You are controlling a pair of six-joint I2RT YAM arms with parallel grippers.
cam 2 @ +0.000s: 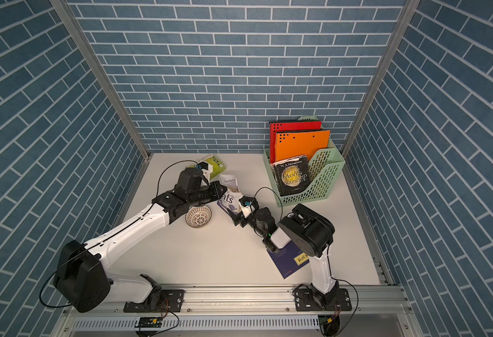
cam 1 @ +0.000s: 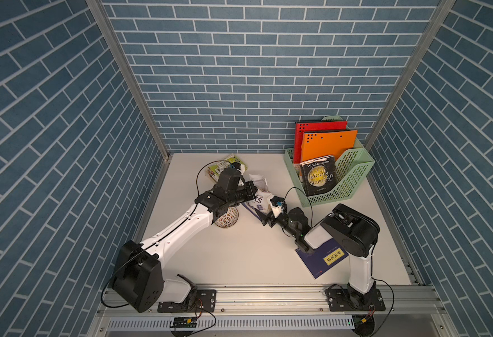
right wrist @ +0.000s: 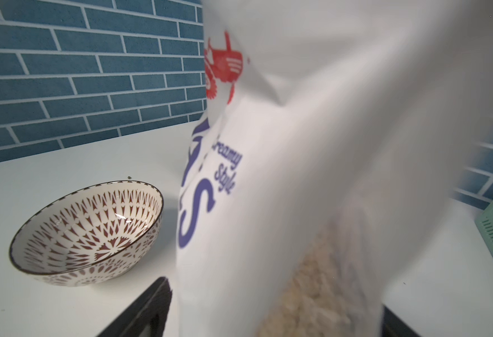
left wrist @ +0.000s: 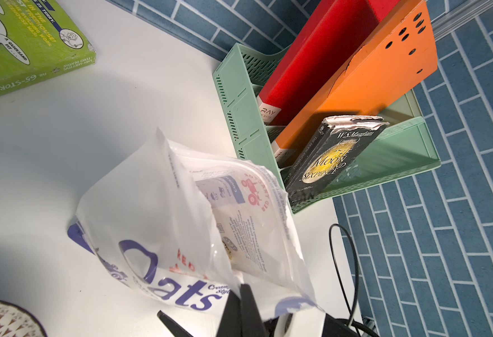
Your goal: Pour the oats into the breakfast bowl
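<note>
The white oats bag stands open in mid-table, oats (right wrist: 308,286) visible in the right wrist view. My left gripper is shut on the bag's top edge, holding it up. My right gripper is at the bag's lower front, its fingers part open on either side of it; whether they press on it is unclear. The patterned bowl (right wrist: 86,230) stands empty to the left of the bag, partly under my left arm in the top views.
A green file rack (cam 1: 342,188) with folders and a black book stands back right. A green book (left wrist: 27,45) lies behind. A navy booklet (cam 1: 313,264) lies under my right arm. The front left of the table is clear.
</note>
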